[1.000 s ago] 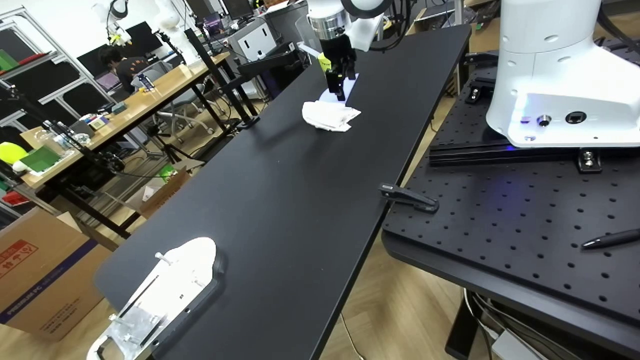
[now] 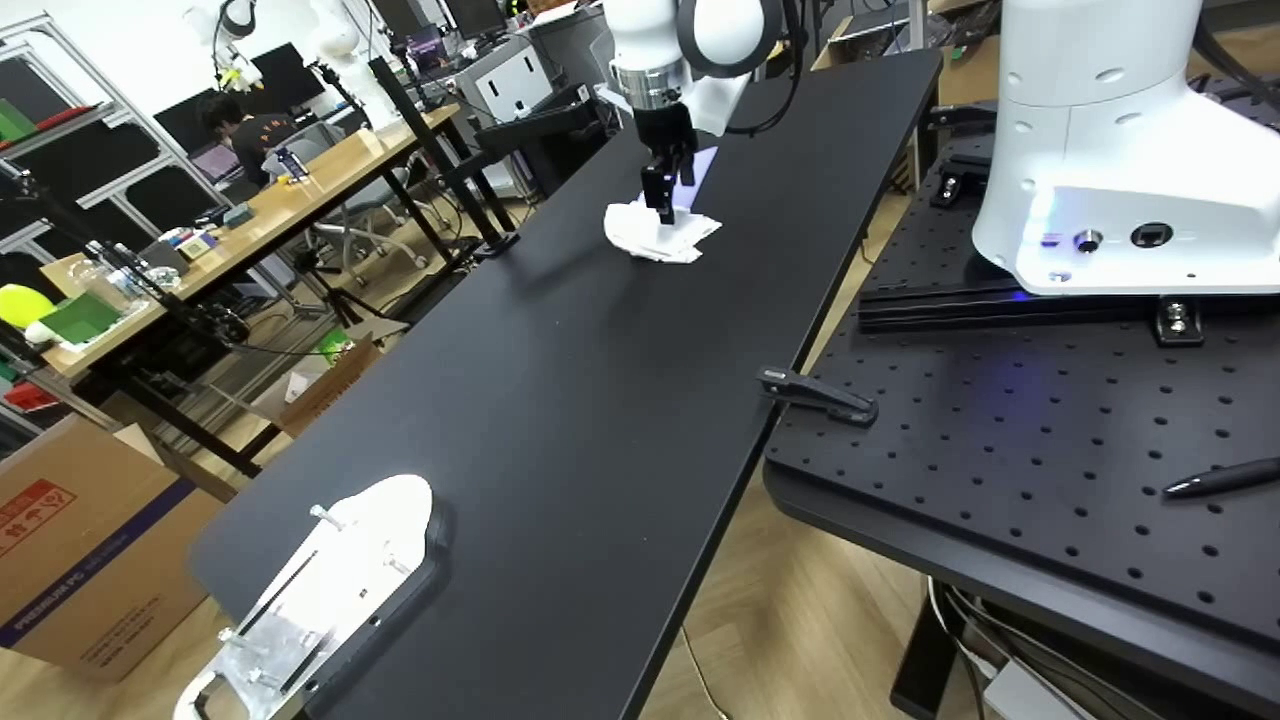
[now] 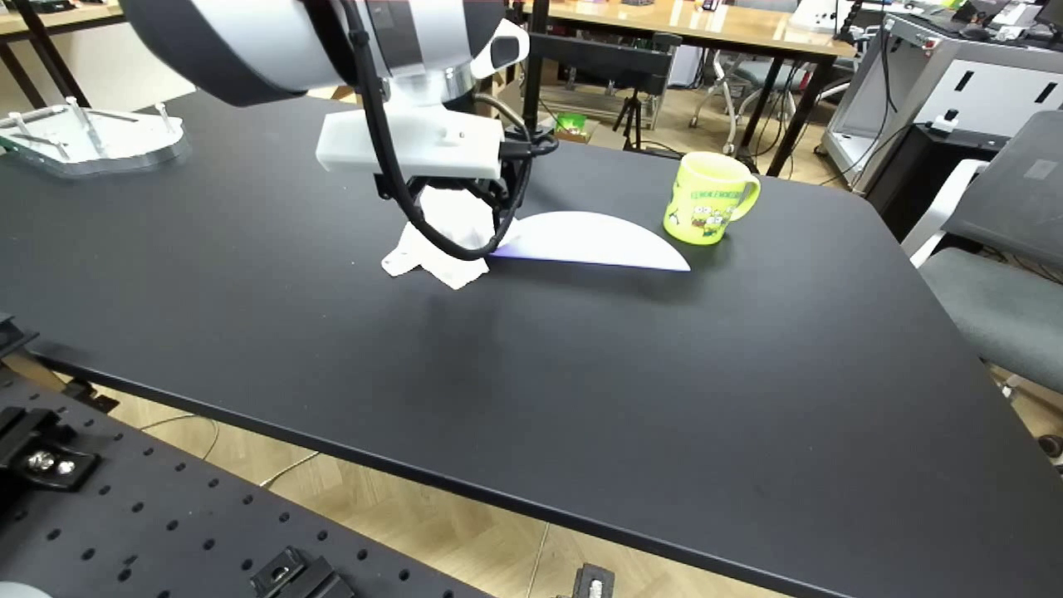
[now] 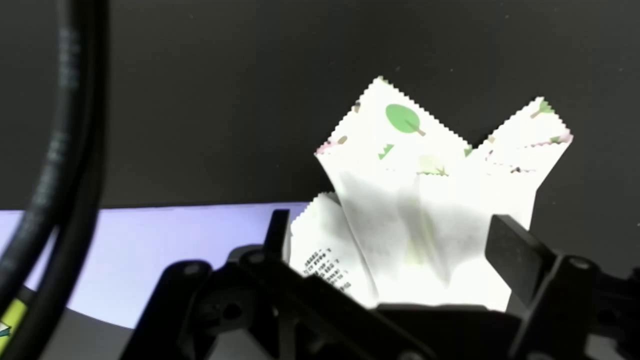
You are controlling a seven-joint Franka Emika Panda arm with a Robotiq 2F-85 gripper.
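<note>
A crumpled white cloth (image 2: 657, 236) with pinked edges lies folded on the dark table. Green leaf prints show on its top edge in the wrist view, where the cloth (image 4: 384, 192) lies below and between my open fingers. My gripper has its dark fingertips wide apart, one toward each side of the cloth. Whether they touch it is unclear. Exterior view 1 has the gripper (image 2: 667, 198) low over the cloth. In exterior view 2 the arm covers the fingers and part of the cloth (image 3: 438, 261).
A pale half-round sheet (image 3: 588, 239) lies beside the cloth, with a yellow-green mug (image 3: 705, 199) past its far end. The white pegged fixture (image 2: 348, 564) rests at the table's opposite end. Bare tabletop (image 2: 540, 396) stretches between fixture and cloth.
My gripper has come down and across from above the pale sheet to the cloth. The cloth keeps its place, and the mug is now hidden behind the arm in exterior view 1.
</note>
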